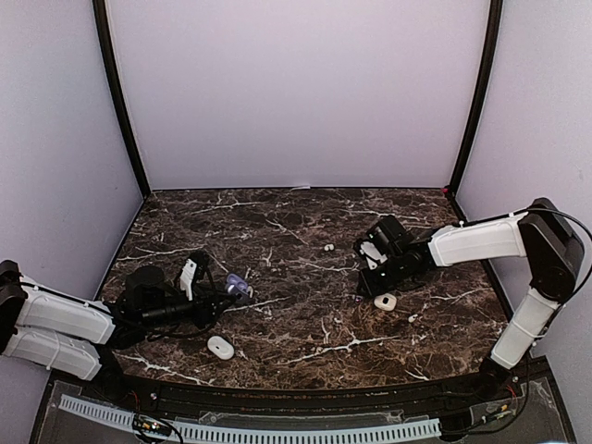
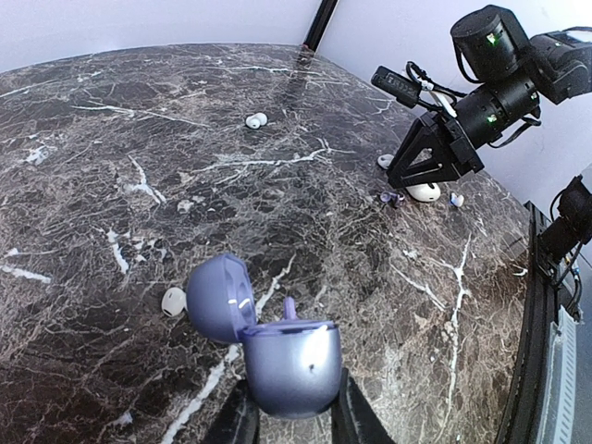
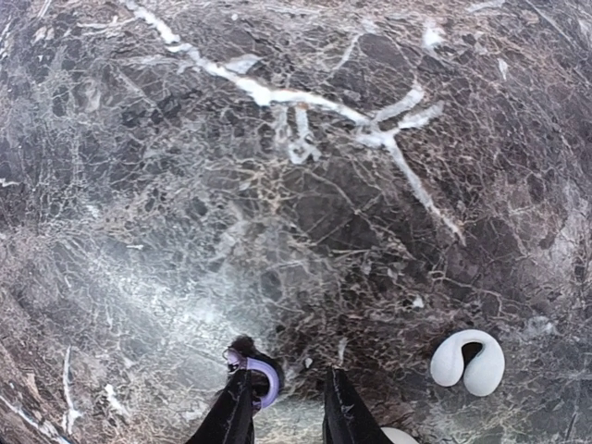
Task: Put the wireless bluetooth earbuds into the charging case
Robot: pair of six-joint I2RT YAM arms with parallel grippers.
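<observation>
My left gripper is shut on a purple charging case [image 2: 294, 370], its lid [image 2: 220, 298] standing open. A purple tip [image 2: 289, 309] pokes up from inside the case. Over at the right side of the table, my right gripper points down with its fingers apart. A curved purple earbud [image 3: 265, 377] lies on the marble just beyond its left fingertip, apart from the right one. Nothing shows between the right fingers. In the left wrist view, that earbud [image 2: 392, 198] sits below the right gripper.
A white U-shaped piece [image 3: 469, 363] and a white oval case [image 1: 386, 302] lie close to the right gripper. Another white case [image 1: 220, 347] is near the left arm, and a small white pair [image 1: 329, 247] sits farther back. The table's middle is clear.
</observation>
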